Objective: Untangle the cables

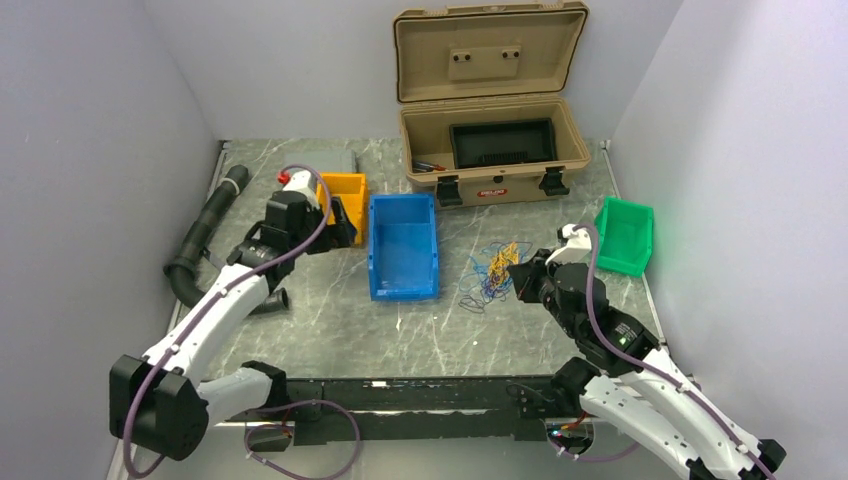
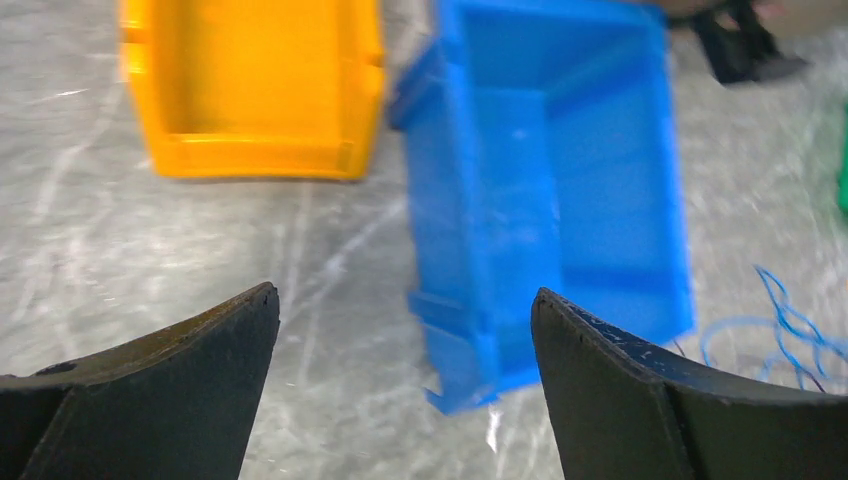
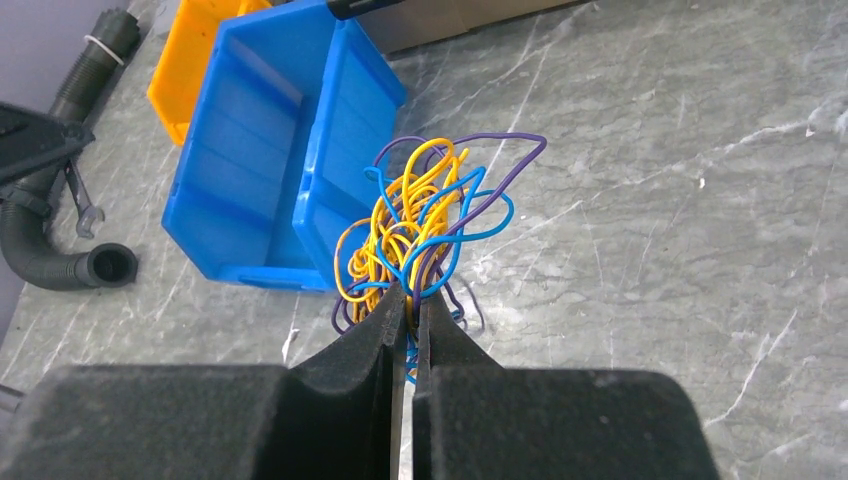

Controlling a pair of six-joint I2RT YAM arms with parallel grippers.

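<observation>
A tangled bunch of yellow, blue and purple cables (image 3: 410,230) is pinched in my right gripper, which is shut on it. From above, the cables (image 1: 501,268) show just left of that gripper, with loose blue and purple loops spread around the yellow core. My left gripper stands open and empty, near the yellow bin and well left of the cables. Only some blue strands (image 2: 785,325) appear at the right edge of the left wrist view.
Between the arms stands an empty blue bin (image 1: 404,292), with a yellow bin (image 1: 345,187) at its back left. An open tan case (image 1: 495,190) fills the back. A green bin (image 1: 625,236) is at right, a black hose (image 1: 212,212) at left. Front middle is clear.
</observation>
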